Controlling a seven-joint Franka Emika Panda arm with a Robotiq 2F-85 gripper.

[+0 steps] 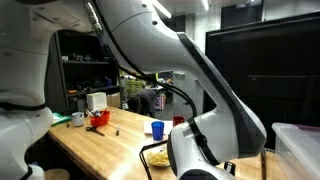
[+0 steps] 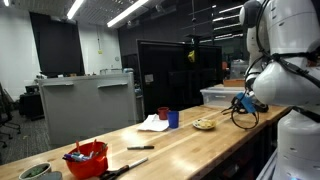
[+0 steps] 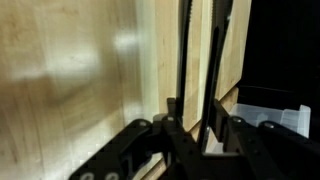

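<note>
My gripper enters the wrist view from the bottom, its black fingers close together over the wooden table (image 3: 70, 90). A long, narrow dark object (image 3: 214, 70) runs up from the fingers to the top of that view, and the gripper appears shut on it. A thinner dark strip lies just left of it; whether this is a shadow or a second part, I cannot tell. Exterior view 1 has the gripper's tips hidden behind the white arm (image 1: 225, 110). In exterior view 2 the gripper is small and unclear beside the arm at the right.
A plate with yellow food (image 2: 204, 124), a blue cup (image 2: 173, 119), a red cup (image 2: 163, 113) and a white cloth (image 2: 152, 123) stand mid-table. A red bowl (image 2: 87, 160) is at the near left. A clear bin (image 1: 297, 145) sits at the right; open table lies left of the plate.
</note>
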